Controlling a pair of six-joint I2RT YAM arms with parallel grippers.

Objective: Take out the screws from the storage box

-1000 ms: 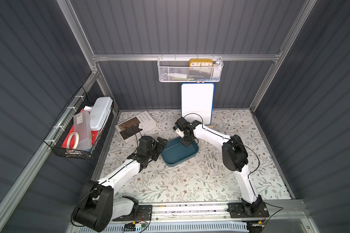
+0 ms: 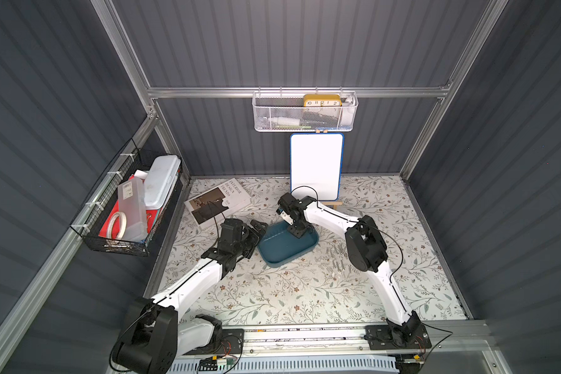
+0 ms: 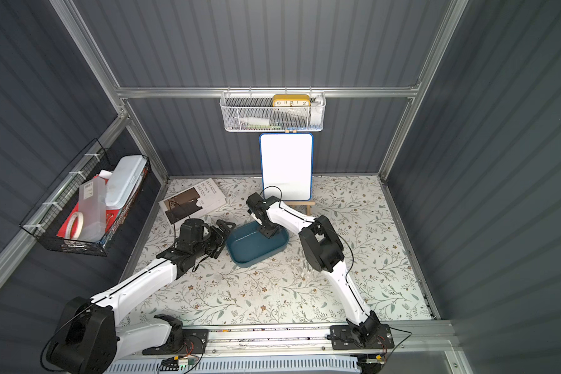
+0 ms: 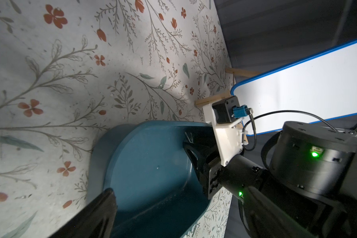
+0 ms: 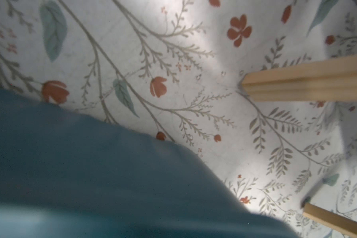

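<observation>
The teal storage box (image 2: 283, 252) sits mid-table. My right gripper reaches down inside it near the back rim, where a small metal piece, probably a screw, shows by the fingertips; whether it is held cannot be made out. The right wrist view is blurred, showing box wall and floral surface, no fingers. My left gripper (image 2: 255, 232) stands open at the box's left side, its fingers blurred at the bottom of the left wrist view. Several screws (image 2: 338, 256) lie on the table right of the box, partly beside the right arm.
A whiteboard (image 2: 316, 162) on a wooden stand is close behind the box and right arm. A magazine (image 2: 212, 199) lies back left. A wire basket (image 2: 124, 246) hangs on the left wall, another (image 2: 274, 124) on the back wall. The front table area is clear.
My right gripper has moved down inside the box; its arm's elbow moved left. The left arm's rear joint moved slightly, its gripper staying in place.
</observation>
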